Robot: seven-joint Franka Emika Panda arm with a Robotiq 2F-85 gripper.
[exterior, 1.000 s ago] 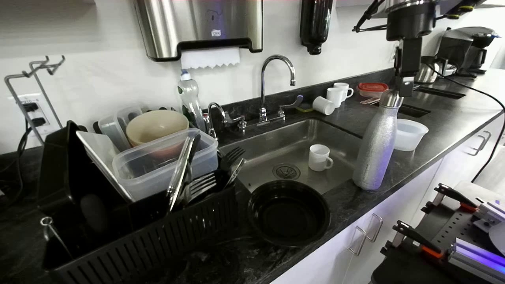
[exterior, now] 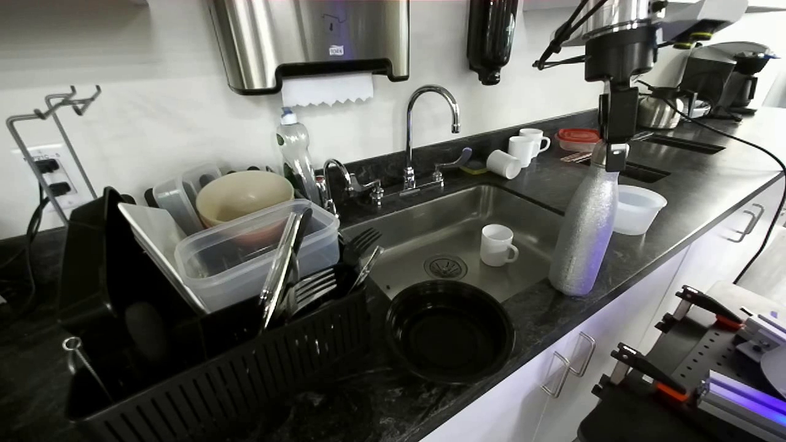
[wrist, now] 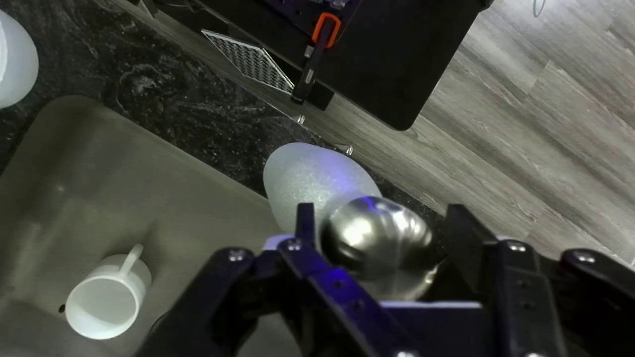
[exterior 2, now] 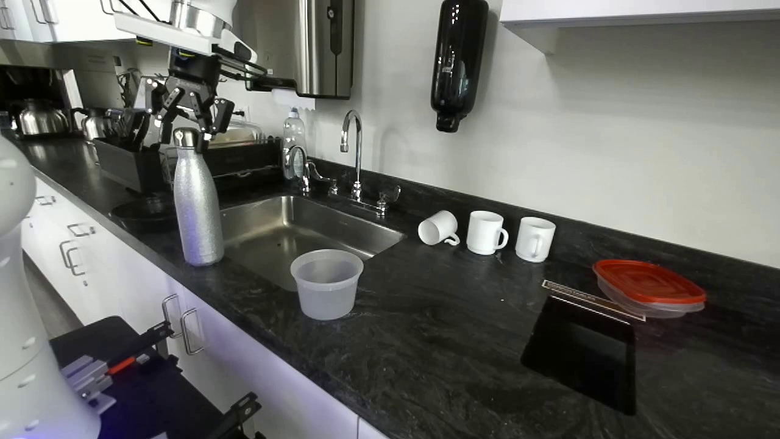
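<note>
A silver glitter bottle [exterior: 586, 228] with a shiny metal cap stands upright on the counter's front strip beside the sink. My gripper [exterior 2: 183, 139] is over the bottle's top, pointing down, with a finger on either side of the cap. The wrist view shows the metal cap [wrist: 381, 238] between the fingers, with a gap on the right side; the left finger [wrist: 305, 223] looks close to it. Whether either finger touches the cap, I cannot tell. The fingers are part open.
A white mug [exterior: 497, 245] stands in the sink [exterior: 401, 247]. A translucent tub [exterior 2: 326, 285] is close to the bottle on the counter. A black bowl [exterior: 449, 331] and a full dish rack [exterior: 221, 383] lie toward the other side. The counter by the dark tablet-like slab [exterior 2: 581, 351] is mostly clear.
My gripper has moved left and lower in exterior view 1, and its fingers now overlap the bottle's cap. The bottle has stayed upright in its place.
</note>
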